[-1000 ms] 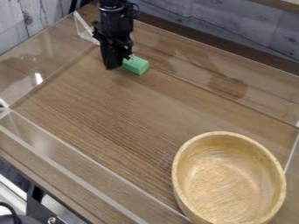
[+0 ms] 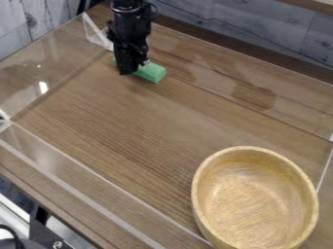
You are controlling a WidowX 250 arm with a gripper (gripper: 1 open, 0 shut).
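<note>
My gripper (image 2: 128, 62) is at the top left of the table, low over the wood, over a long green block whose right end shows past it. The black gripper body partly hides what is at its tips, and I cannot tell whether it is open, shut or touching the green object.
A large tan round bowl (image 2: 254, 195) sits at the lower right. The wooden table (image 2: 130, 146) is clear across its middle. Grey walls stand at the back, and the table's edge runs along the lower left.
</note>
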